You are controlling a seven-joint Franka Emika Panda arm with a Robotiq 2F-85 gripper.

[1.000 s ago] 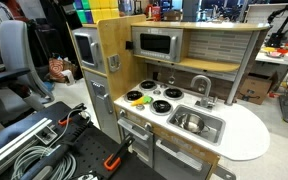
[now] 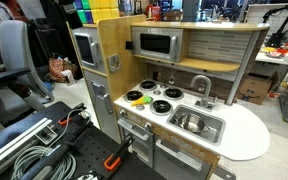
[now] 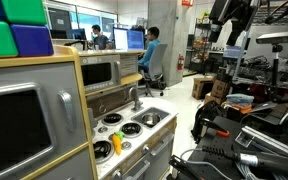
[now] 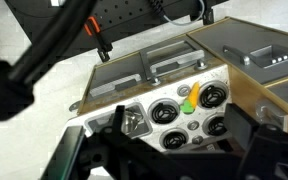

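My gripper hangs above the toy kitchen, its dark fingers wide apart at the lower edge of the wrist view and nothing held between them. Below lies a small orange and green toy, carrot-like [image 4: 194,92], on the white stovetop [image 2: 121,98] among several black burners. In the second exterior view the orange piece [image 3: 117,141] shows near the front of the stove. A metal sink [image 2: 196,123] with a curved faucet [image 2: 202,84] is set into the counter beside the burners.
A silver microwave [image 2: 158,43] sits under the wooden shelf behind the stove. A tall oven cabinet [image 3: 36,120] with coloured blocks on top borders one side. The white counter [image 2: 246,135] beyond the sink is bare. Loose cables [image 2: 44,158] lie by the robot's base.
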